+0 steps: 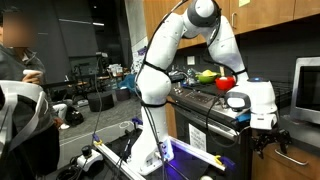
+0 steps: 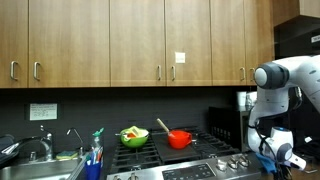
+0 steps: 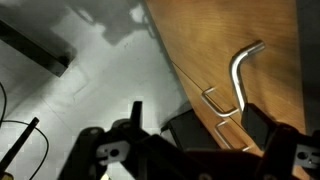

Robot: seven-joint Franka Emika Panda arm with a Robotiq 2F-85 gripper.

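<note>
My gripper is open and points down, its two dark fingers wide apart with nothing between them. In exterior view 1 the gripper point(image 1: 263, 141) hangs in front of a wooden drawer front point(image 1: 277, 166). A silver bar handle point(image 1: 291, 156) on that front lies just right of and below the fingers. Seen from the wrist, one curved silver handle point(image 3: 238, 77) stands out from the wooden front point(image 3: 215, 30), ahead of the fingers and toward the right one. A thinner metal handle point(image 3: 212, 101) shows beside it. The fingers do not visibly touch either handle.
A red pot point(image 2: 179, 139) and a green bowl of food point(image 2: 133, 136) stand on the stove. A microwave point(image 1: 308, 84) sits on the counter above the drawer. Grey floor point(image 3: 105, 85) lies open on the wrist view's left.
</note>
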